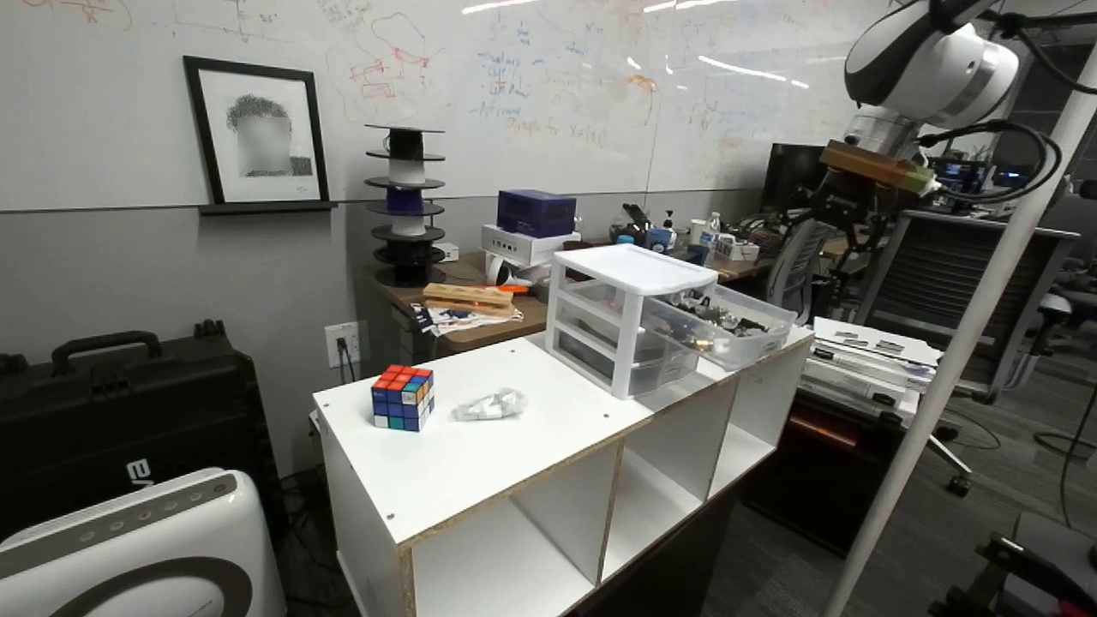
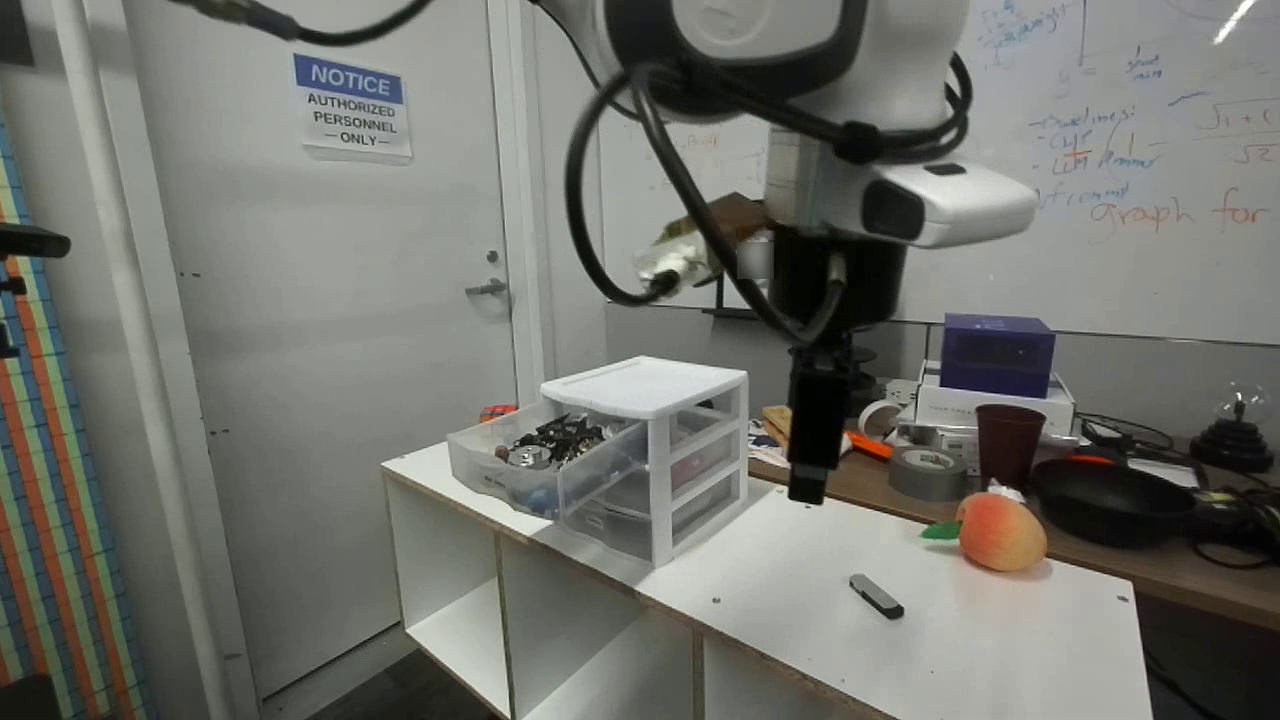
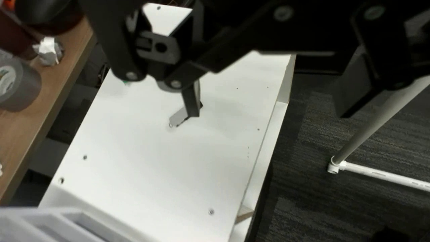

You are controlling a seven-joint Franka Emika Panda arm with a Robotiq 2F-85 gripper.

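My gripper is open, its two fingers wide apart with nothing between them. In the wrist view, the left fingertip overlaps the view of a small grey and black stick on the white top. Exterior view 2 shows the gripper pointing down above the shelf, with the stick lower and to its right. An orange peach with a green leaf lies beyond the stick. Mostly hidden in the wrist view, the peach shows only a bit of its leaf.
A clear drawer unit stands on the shelf top, its full drawer pulled out. Past it lie a puzzle cube and a clear plastic packet. A white pole rises nearby. White surface around the stick is free.
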